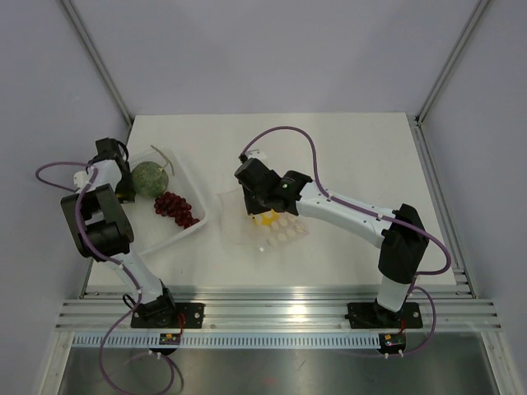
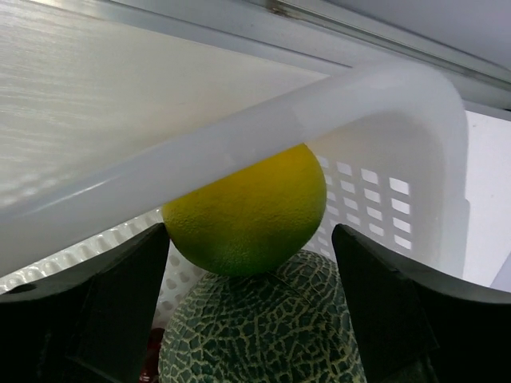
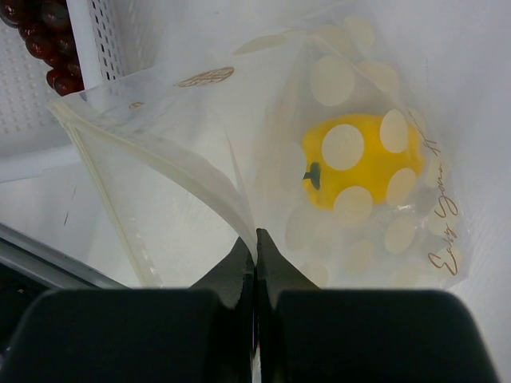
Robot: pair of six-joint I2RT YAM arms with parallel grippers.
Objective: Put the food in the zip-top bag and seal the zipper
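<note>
In the left wrist view a yellow-green fruit (image 2: pixel 243 215) lies in the white bin (image 2: pixel 423 112) against its wall, beside a netted melon (image 2: pixel 247 335). My left gripper is part open around the fruit, its fingers either side. My right gripper is shut on the edge of the clear zip bag (image 3: pixel 184 136), which holds a yellow item (image 3: pixel 359 152) behind printed dots. In the top view the bag lies on the table under the right arm.
Red grapes (image 1: pixel 174 210) lie in the bin right of the left gripper. The white table (image 1: pixel 370 156) is clear at the back and right.
</note>
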